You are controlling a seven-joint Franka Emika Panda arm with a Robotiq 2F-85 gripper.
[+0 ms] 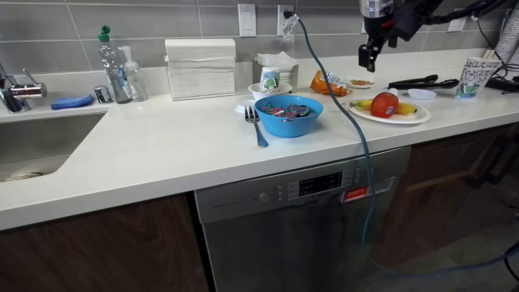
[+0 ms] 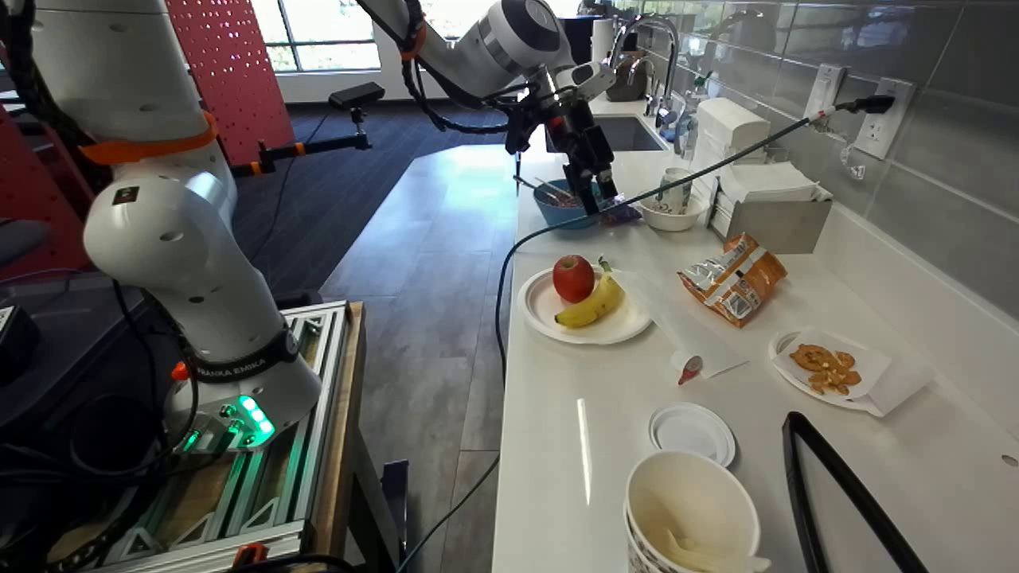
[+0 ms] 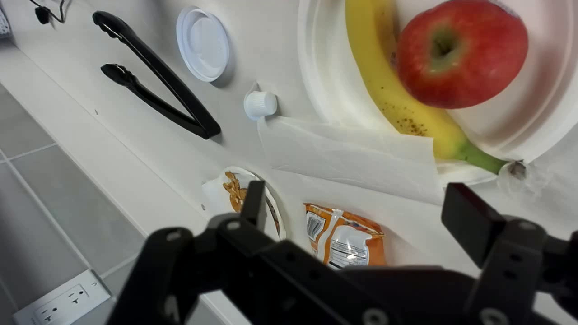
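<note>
My gripper is open, its two fingers wide apart with nothing between them. It hangs in the air above the counter, clear of everything, as exterior view 1 also shows the gripper [image 1: 368, 57] near the wall side. Under the wrist view lie a red apple [image 3: 466, 54] and a yellow banana [image 3: 379, 76] together on a white plate [image 3: 325, 92]. An orange snack bag [image 3: 347, 238] lies between the fingers' lines of sight, down on the counter. Beside it, a small plate of pretzels [image 3: 235, 192] is partly hidden by the left finger.
Black tongs [image 3: 162, 81] and a white lid [image 3: 203, 43] lie on the counter. A blue bowl [image 1: 287, 126] with wrapped pieces stands beside a fork [image 1: 258, 127]. A blue-grey cable [image 1: 357, 126] runs from the wall outlet across the counter and over its front edge. The counter's left part holds a sink, a blue sponge, soap bottles and a stack of paper towels.
</note>
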